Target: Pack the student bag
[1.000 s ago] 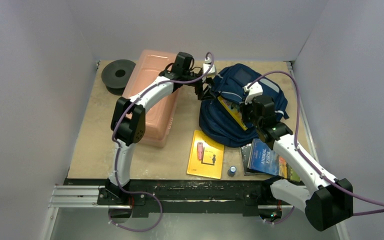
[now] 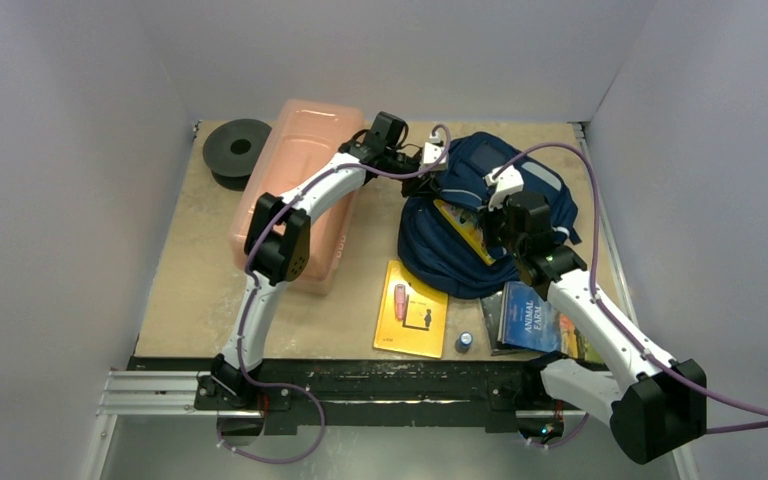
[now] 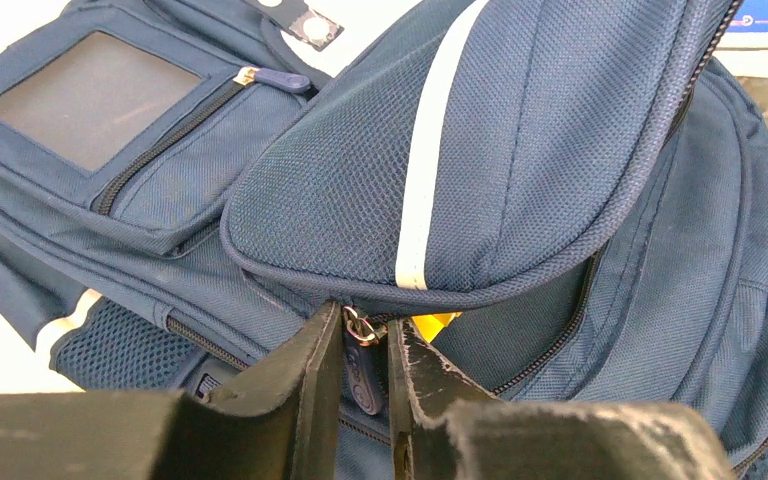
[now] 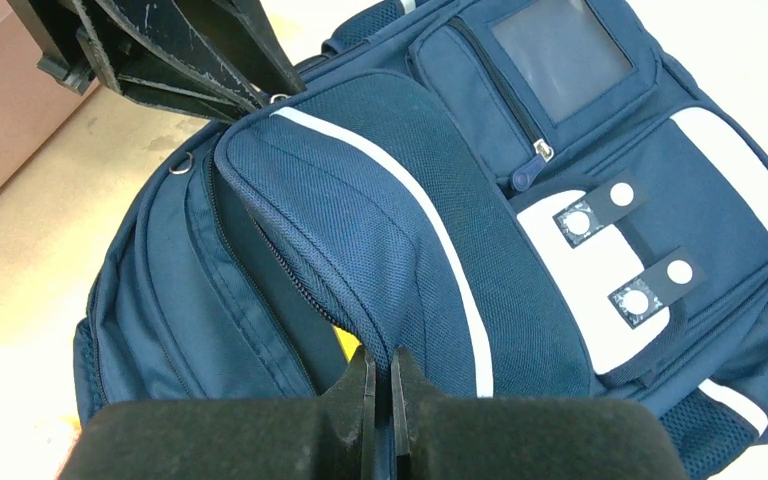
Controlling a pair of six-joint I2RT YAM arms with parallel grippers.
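The navy backpack [image 2: 445, 265] lies at the back right of the table, a yellow item [image 2: 462, 225] showing inside its opening. My left gripper is shut on a zipper pull [image 3: 363, 375] at the top corner of that opening. My right gripper is shut at the edge of the bag's front flap [image 4: 350, 230], with fabric running down to its fingertips; whether any is pinched between them is hard to tell.
A yellow book [image 2: 410, 335] with a pink item [image 2: 400, 300], a small bottle [image 2: 464, 342] and several books [image 2: 532, 320] lie at the front. A pink plastic bin [image 2: 325, 140] and a dark spool [image 2: 222, 160] occupy the left.
My left gripper has moved right onto the bag's top corner and is now shut on the zipper pull. The right arm has hardly moved.
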